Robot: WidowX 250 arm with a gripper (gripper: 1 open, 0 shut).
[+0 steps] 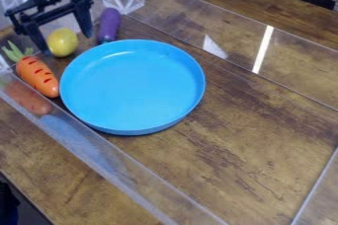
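Note:
My black gripper (53, 22) hangs at the top left with its fingers spread open, above and around the yellow object (62, 43), with nothing clearly held. A purple eggplant (110, 27) lies just to its right. An orange carrot (38, 74) with green top lies below it, left of a large round blue plate (132, 88).
Clear transparent walls (216, 47) border the area on the wooden table (251, 140). The table to the right of the plate is bare.

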